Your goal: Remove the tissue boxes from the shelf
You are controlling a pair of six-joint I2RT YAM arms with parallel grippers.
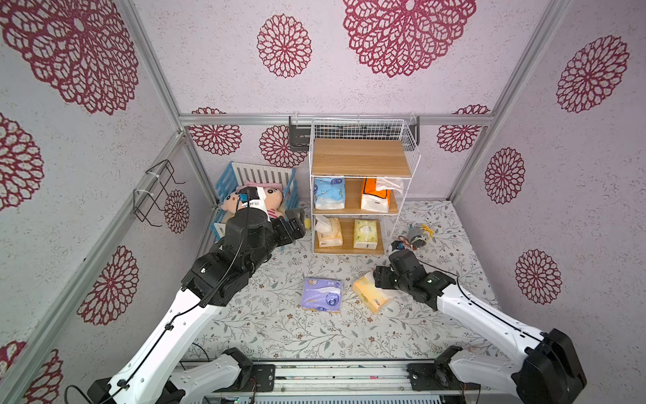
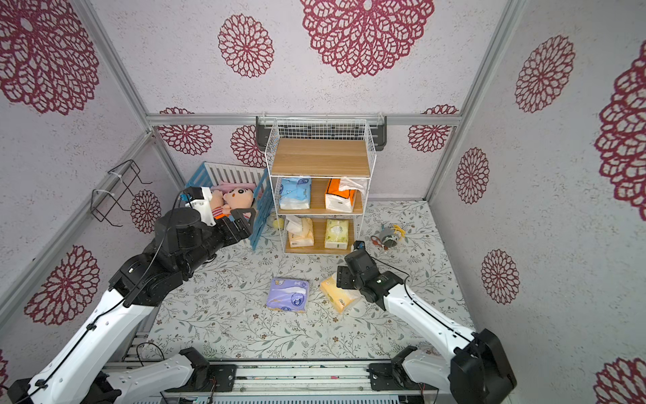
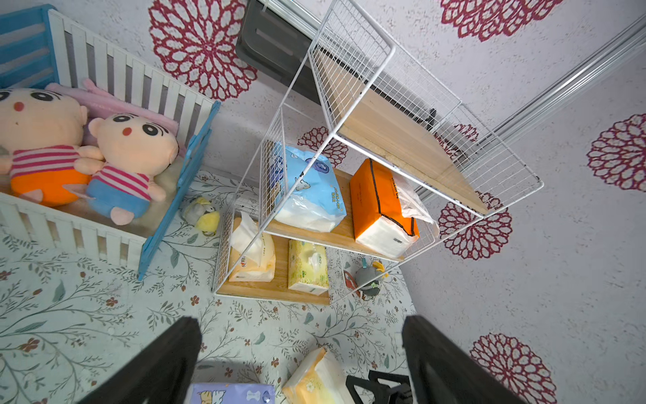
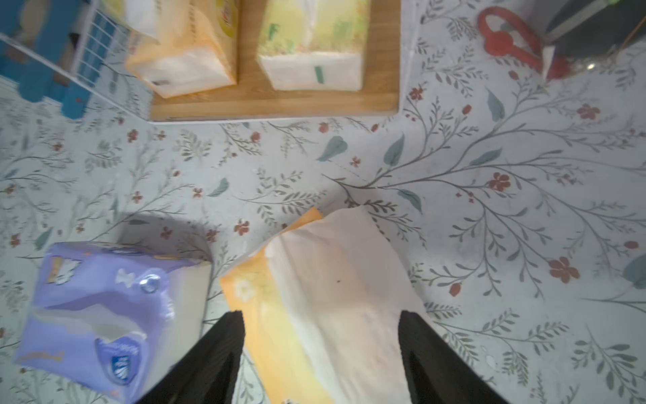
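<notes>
The wire shelf holds a blue tissue pack (image 1: 329, 193) and an orange one (image 1: 374, 198) on the middle board, a cream pack (image 1: 330, 235) and a green pack (image 1: 365, 234) on the bottom board. On the table lie a purple pack (image 1: 321, 294) and a yellow pack (image 4: 323, 296) with white tissue over it. My right gripper (image 1: 382, 276) is open above the yellow pack, nothing between its fingers. My left gripper (image 1: 290, 229) is raised left of the shelf, open and empty, facing the shelf in the left wrist view.
A blue-and-white crib (image 3: 101, 235) with dolls stands left of the shelf. A grey toy (image 1: 418, 237) sits right of it. The top board (image 1: 358, 156) is empty. The table's front is fairly clear.
</notes>
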